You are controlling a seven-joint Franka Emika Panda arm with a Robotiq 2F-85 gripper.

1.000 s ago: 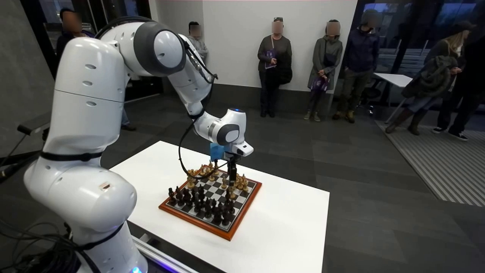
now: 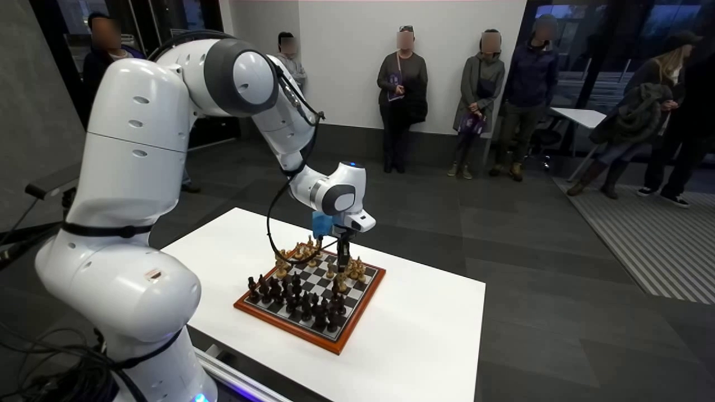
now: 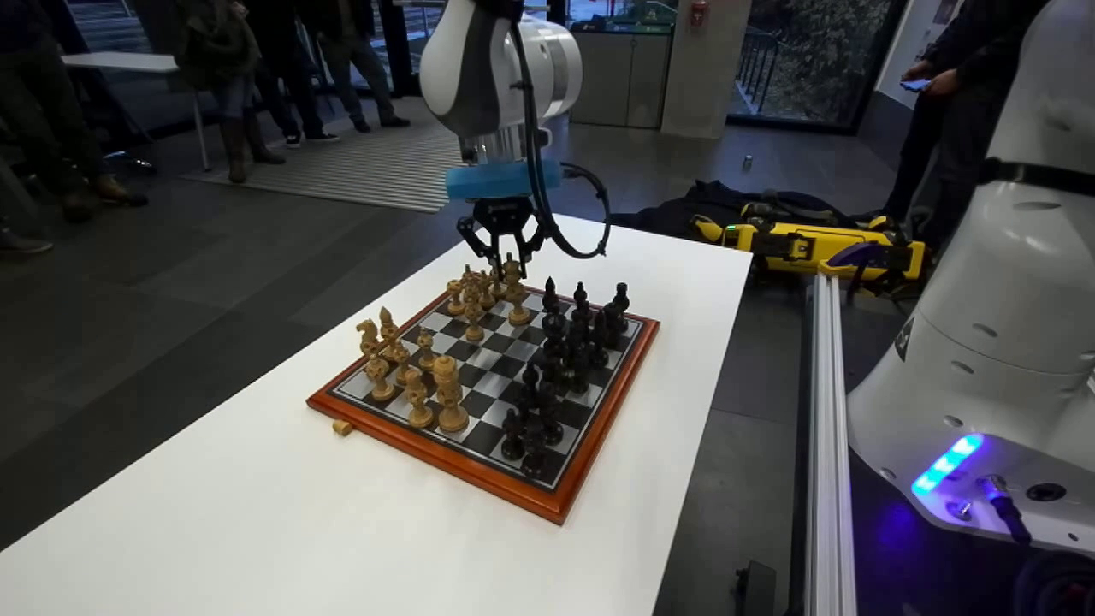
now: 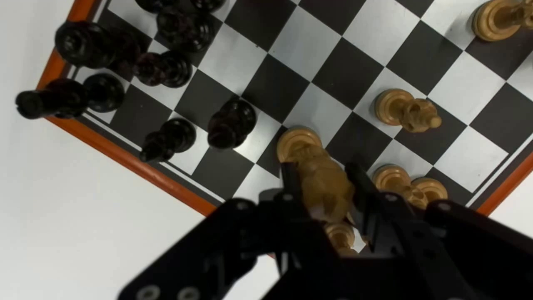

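In the wrist view my gripper is shut on a tall light-wood chess piece [image 4: 323, 187], with one finger on each side of its upper part. The round base of that piece shows over a dark square; whether it touches the board is hard to tell. From the second exterior view, my gripper [image 3: 510, 273] is at the far side of the chessboard [image 3: 431, 460], around the top of the light piece [image 3: 518, 310]. The first exterior view has the gripper [image 2: 343, 269] pointing straight down among the light pieces, its fingertips partly lost against them.
Light pieces [image 4: 397, 107] stand close by, some beside and beneath the fingers. Black pieces [image 4: 232, 122] crowd the other side of the board. A small light piece [image 3: 341, 427] lies off the board by its edge. Bare white table [image 2: 422, 315] surrounds the board.
The arm has shifted very slightly to the right and a little lower in the first exterior view. The pieces on the board look the same.
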